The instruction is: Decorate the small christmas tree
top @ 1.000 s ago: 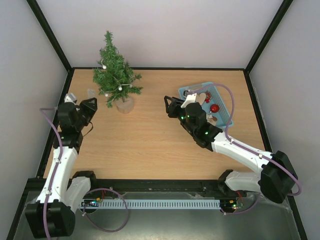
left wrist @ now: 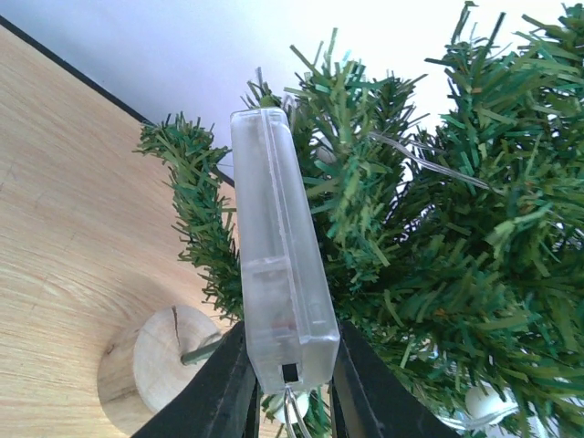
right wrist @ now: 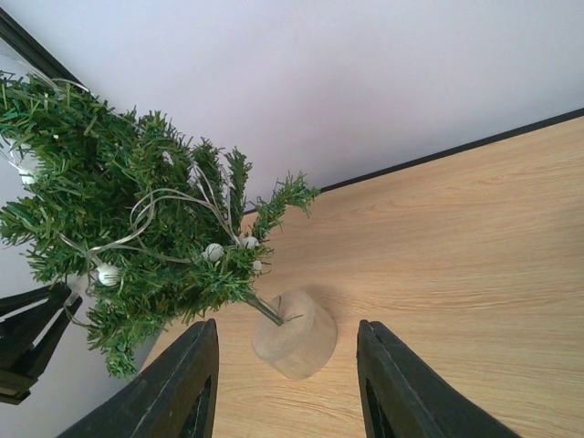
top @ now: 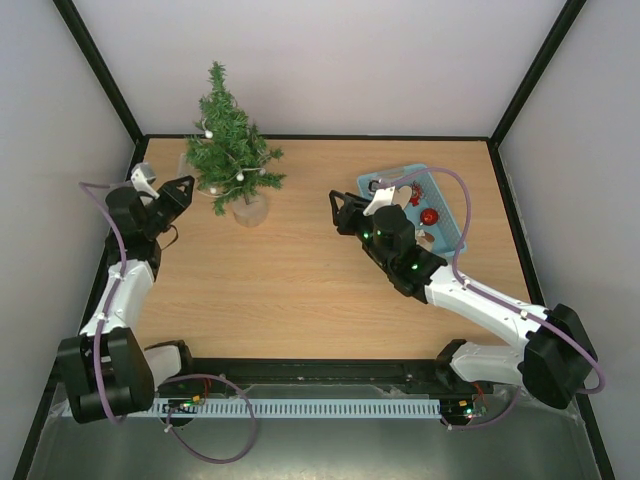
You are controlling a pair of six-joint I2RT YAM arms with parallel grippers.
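The small green Christmas tree (top: 232,150) stands upright in its pale round base (top: 250,209) at the back left, with a thin light string and white bulbs (right wrist: 213,252) among its branches. A clear, long box (left wrist: 276,228), with a wire at its lower end, is gripped by my left gripper. It overlaps the branches in the left wrist view; whether it touches them I cannot tell. From above, the left gripper is just left of the tree. My right gripper is apart from the tree, over the table's right-middle, its fingers parted around nothing.
A light blue basket (top: 461,246) with red and other ornaments (top: 429,216) stands at the right, partly hidden by my right arm. The table (top: 270,300) is bare in the middle and front. A wall rises close behind the tree.
My left gripper has moved toward the back of the table, alongside the tree, with the clear box still held. The right arm and the tree look unmoved.
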